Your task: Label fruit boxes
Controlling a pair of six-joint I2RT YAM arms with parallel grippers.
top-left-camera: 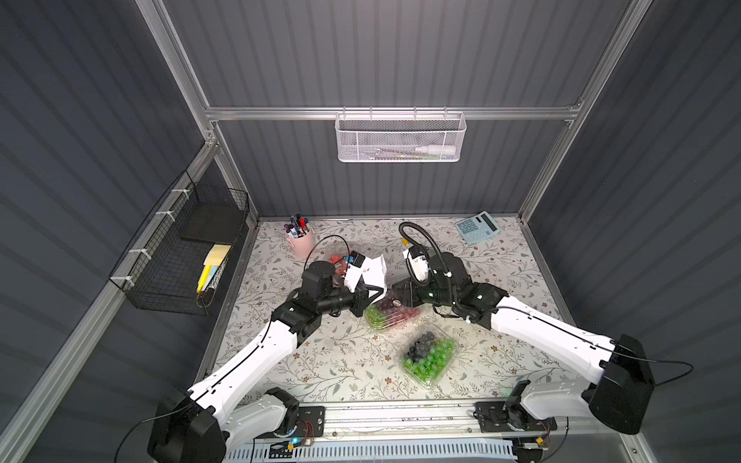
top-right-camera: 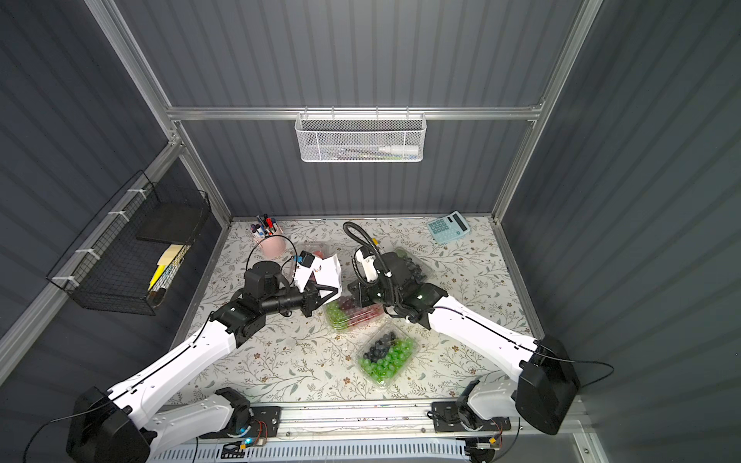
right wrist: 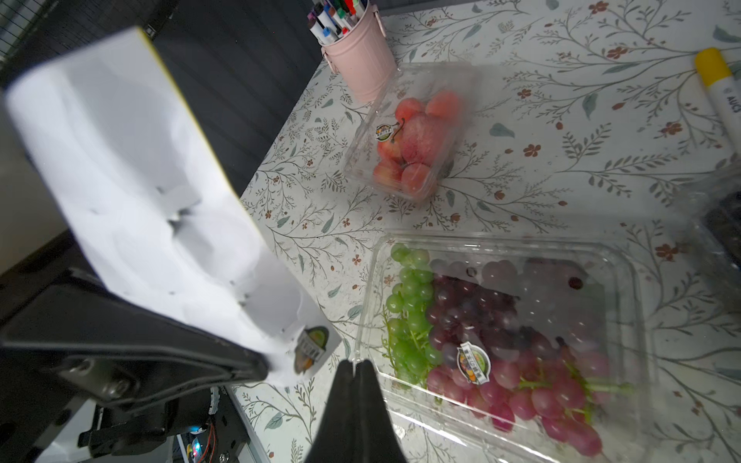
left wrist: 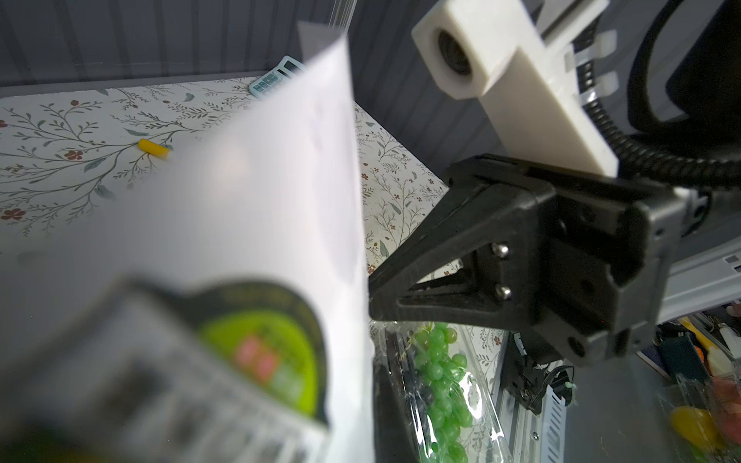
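My left gripper (top-left-camera: 375, 294) is shut on the white backing sheet (right wrist: 177, 200), which stands up from its fingers. A sticker (right wrist: 312, 348) sits on the sheet's lower corner in the right wrist view; a blurred green label (left wrist: 266, 347) shows close up in the left wrist view. My right gripper is shut with nothing between its fingertips, just right of that corner, and the sticker lies outside them. Below is the box of green and red grapes (right wrist: 494, 332), bearing a label (right wrist: 473, 362). The peach box (right wrist: 417, 139) behind also carries one.
A box of black and green grapes (top-left-camera: 427, 356) lies nearer the front. Another dark-fruit box (top-right-camera: 414, 267) is partly behind the right arm. A yellow-capped marker (right wrist: 714, 73), a pink pen cup (right wrist: 361, 58) and a calculator (top-left-camera: 477, 227) stand farther back.
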